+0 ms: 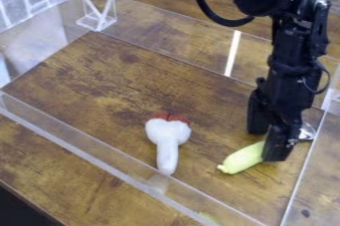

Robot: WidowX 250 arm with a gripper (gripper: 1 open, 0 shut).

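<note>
My gripper is low at the right of the camera view, open, with its dark fingers down around the upper end of a pale yellow-green elongated object, which lies on the wooden table; whether they touch it cannot be seen. A white object with a rounded head, red tips on top and a long narrow lower end lies in the middle, apart from the gripper.
Clear plastic walls edge the wooden work surface along the front, left and right. A white corner bracket stands at the back left. A white strip lies behind. The left of the surface is clear.
</note>
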